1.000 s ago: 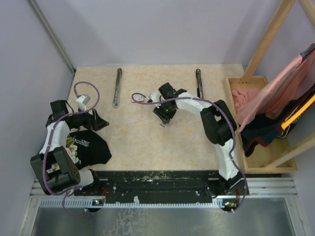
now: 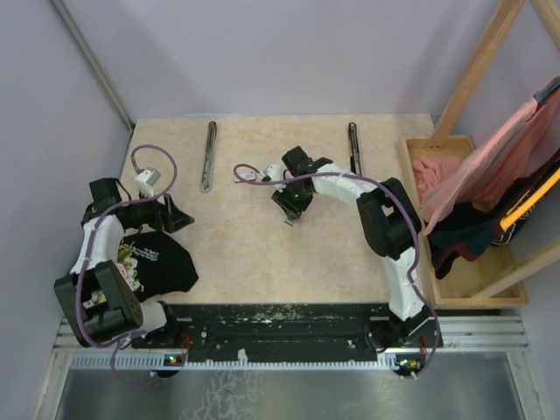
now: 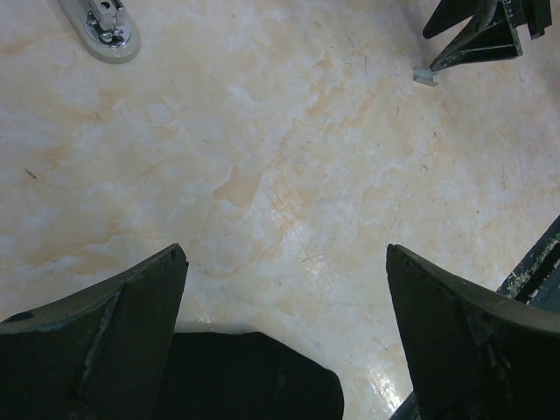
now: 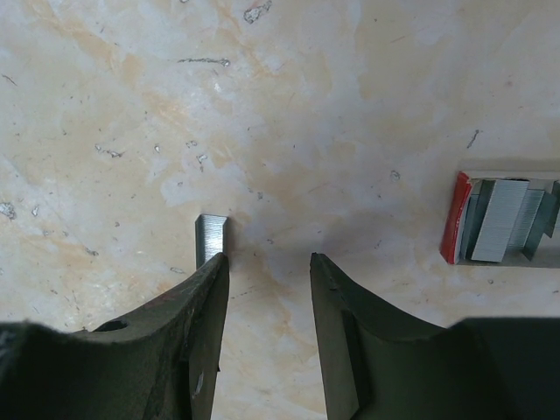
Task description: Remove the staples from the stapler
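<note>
A short silver strip of staples (image 4: 211, 236) lies flat on the table, small in the top view too. My right gripper is part open just over the tabletop. Its left fingertip overlaps the strip's lower right edge; whether they touch I cannot tell. Only bare table shows between its fingers. The top view has a long grey stapler (image 2: 209, 157) at the back left and a dark stapler-like tool (image 2: 354, 149) at the back right. In the left wrist view the grey stapler's end (image 3: 107, 31) shows at the upper left. My left gripper is wide open and empty.
A small box of staples (image 4: 503, 220) with a red end sits right of the strip in the right wrist view. Dark cloth (image 2: 162, 262) lies under my left arm. A wooden crate (image 2: 477, 302) with clothes stands at the right. The table's front middle is clear.
</note>
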